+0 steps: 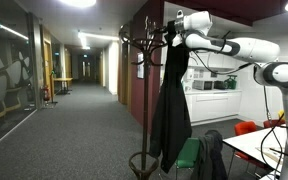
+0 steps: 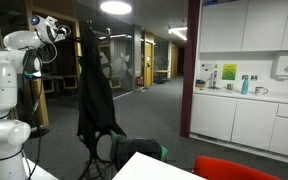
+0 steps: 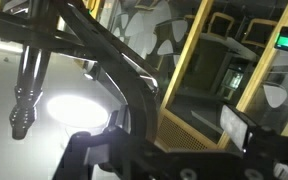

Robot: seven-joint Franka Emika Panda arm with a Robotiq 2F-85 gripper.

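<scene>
A dark coat [image 1: 171,110] hangs long and straight from the top of a brown coat rack [image 1: 147,90], whose curved hooks spread near the ceiling. The same coat [image 2: 96,85] shows as a tall black shape in the second exterior view. My gripper [image 1: 172,32] is up at hook height, close to the coat's top, its fingertips hard to make out there. From the wrist, dark curved rack arms [image 3: 134,85] cross the view close by. The gripper stands open at the lower edge, with no coat visible between its fingers. Where the coat meets the hook is unclear.
A white table [image 1: 254,145] with red chairs [image 1: 245,128] stands to the right. A green chair [image 1: 188,153] and a dark garment [image 1: 212,155] are beside the rack's foot. The corridor floor [image 1: 79,125] to the left is free.
</scene>
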